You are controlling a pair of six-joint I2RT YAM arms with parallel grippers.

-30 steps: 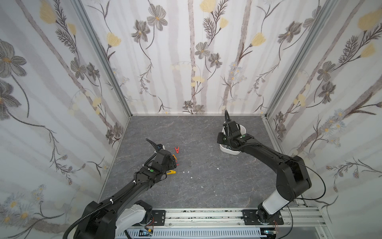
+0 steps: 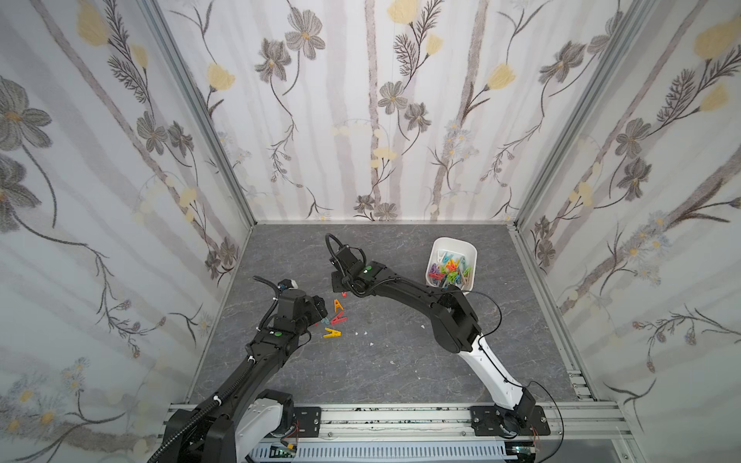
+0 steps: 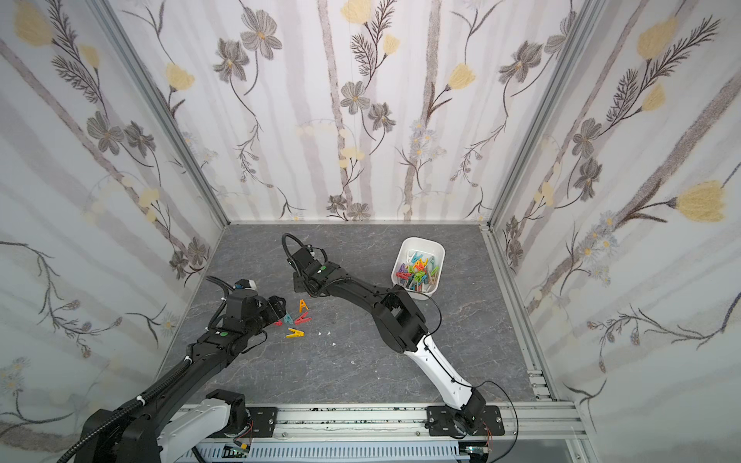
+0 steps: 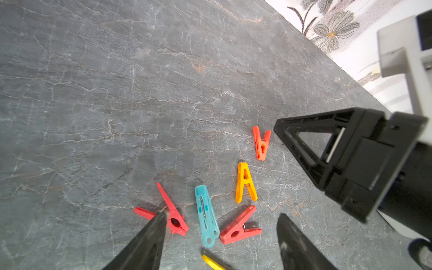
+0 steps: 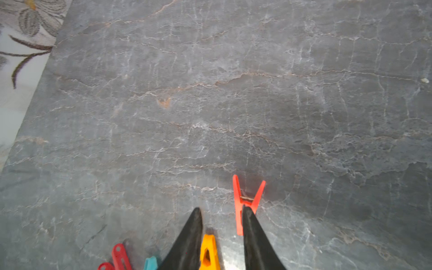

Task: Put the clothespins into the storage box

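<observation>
Several clothespins lie on the grey tabletop: an orange-red one (image 5: 238, 216), an orange one (image 4: 243, 175), a turquoise one (image 4: 207, 220), red ones (image 4: 236, 231) and a yellow one (image 2: 332, 333). My open right gripper hangs just short of the orange-red pin, nothing visible between its fingers. My open left gripper is over the cluster at the left, fingers apart around the view of the pins, holding nothing visible. The white storage box (image 3: 396, 281) at the back right holds many coloured clothespins.
The right arm (image 2: 409, 293) stretches across the table in front of the box. Bare table (image 2: 370, 362) lies toward the front, with small white flecks. Patterned walls surround the table.
The right arm has swung left from over the box to above the clothespins. The left gripper has shifted slightly left.
</observation>
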